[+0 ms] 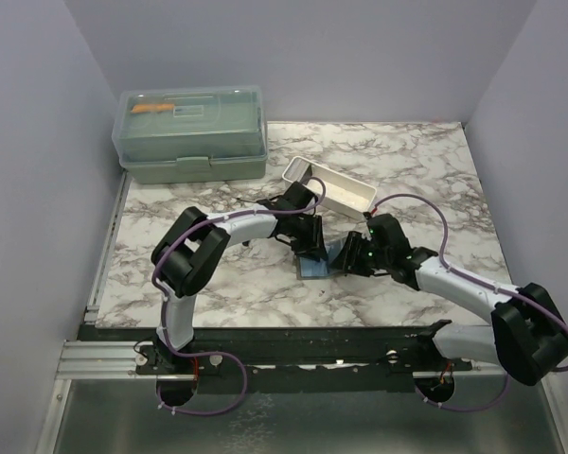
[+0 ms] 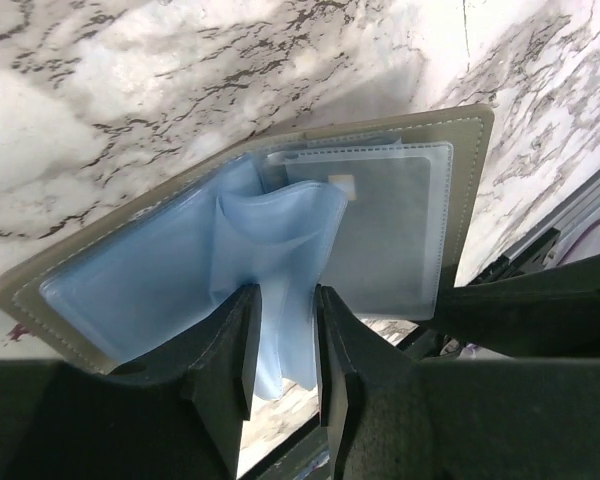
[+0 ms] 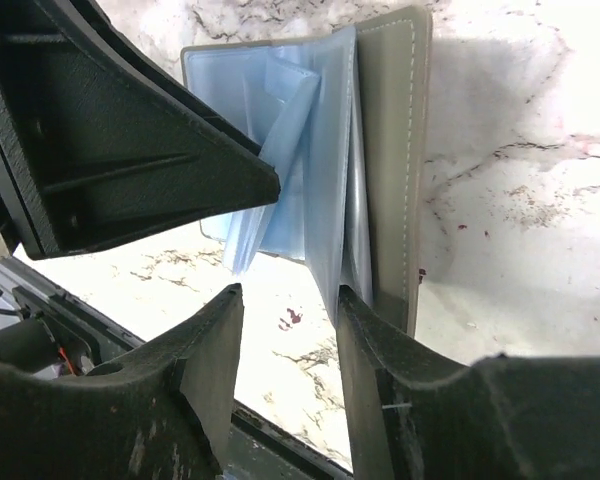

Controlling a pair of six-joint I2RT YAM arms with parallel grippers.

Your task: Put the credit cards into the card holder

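Note:
The open card holder (image 2: 467,135) lies flat on the marble table, a grey-beige cover with clear bluish plastic sleeves. In the left wrist view my left gripper is shut on a raised plastic sleeve (image 2: 270,240) near the holder's middle. Beside it, in the right wrist view, my right gripper stands part open; one of its fingertips touches the lower edge of another upright sleeve (image 3: 327,170). A clear sleeve (image 2: 390,230) lies flat on the other half. No credit card can be made out in the holder.
Behind the holder sits a white divided tray (image 1: 346,189), close to the left arm. A green lidded box (image 1: 191,132) occupies the back left. Free marble extends to the right and front left.

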